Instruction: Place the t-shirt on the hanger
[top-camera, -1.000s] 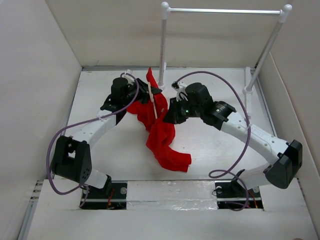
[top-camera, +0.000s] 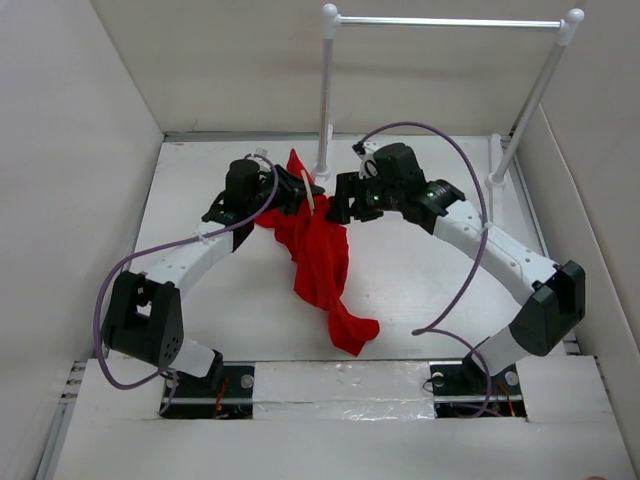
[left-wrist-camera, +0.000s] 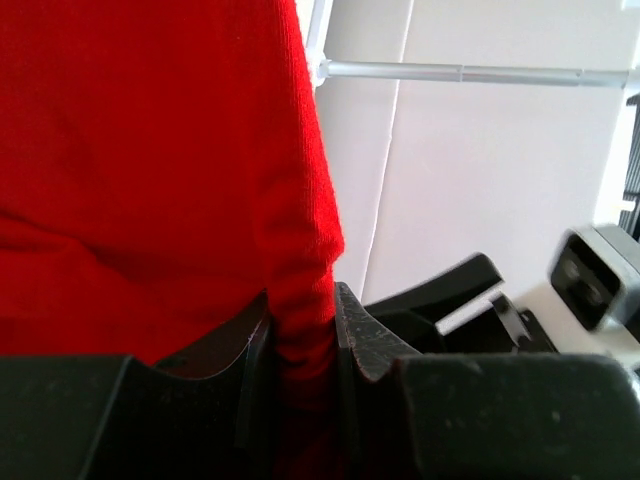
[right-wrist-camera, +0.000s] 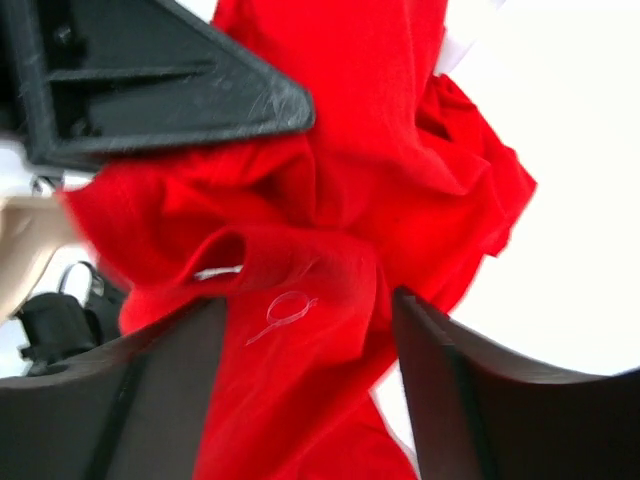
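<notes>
A red t shirt (top-camera: 325, 275) hangs bunched from my left gripper (top-camera: 300, 195), draping down toward the front; in the left wrist view its folded edge (left-wrist-camera: 300, 250) runs between that gripper's fingers, which are shut on it. A light wooden strip (top-camera: 308, 192), likely part of the hanger, shows beside the cloth. My right gripper (top-camera: 342, 205) is at the shirt's right, its fingers apart around red fabric (right-wrist-camera: 300, 330) in the right wrist view; whether they grip it is unclear.
A white rack with a top rail (top-camera: 450, 22) stands at the back, its posts (top-camera: 325, 100) behind the grippers. The white floor (top-camera: 190, 300) is mostly clear to either side.
My right arm has risen and shifted toward the back, with its fingers spreading. The shirt's lower end has swung slightly left and down. The left arm is nearly still.
</notes>
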